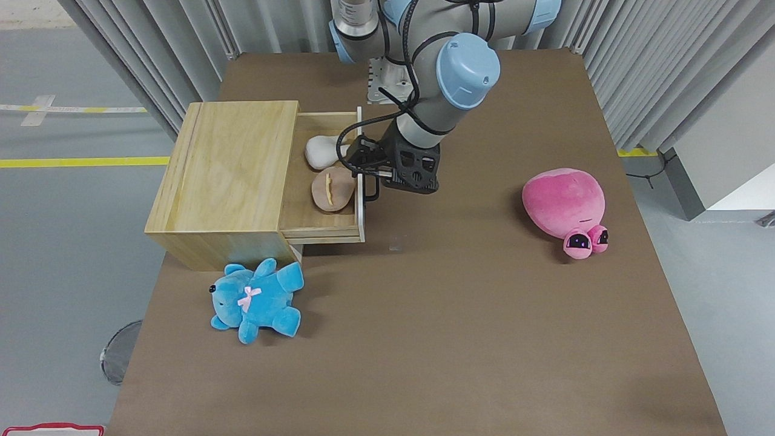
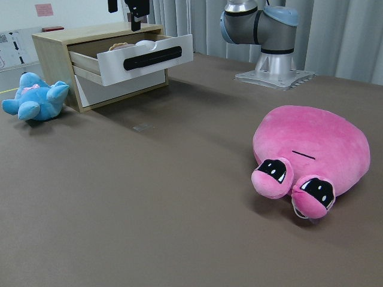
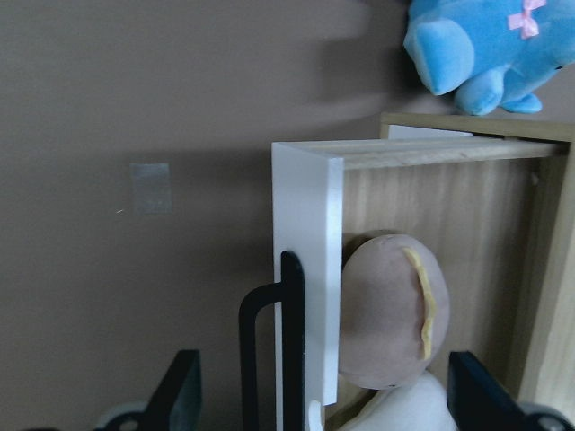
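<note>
A wooden cabinet [image 1: 218,167] has its white-fronted drawer [image 2: 119,75] pulled out. Inside lie a round tan bun-like item [image 1: 330,190] and a white item [image 1: 319,151]. My gripper is above the drawer's front and its black handle [image 3: 292,332], fingers wide apart at the lower edge of the wrist view, open with nothing seen held. In the camera left view only the dark fingertips show above the drawer.
A blue plush bear [image 1: 254,301] lies before the cabinet. A pink plush toy [image 1: 563,203] rests on the right of the brown table [image 1: 436,349]. The table's middle and front are clear.
</note>
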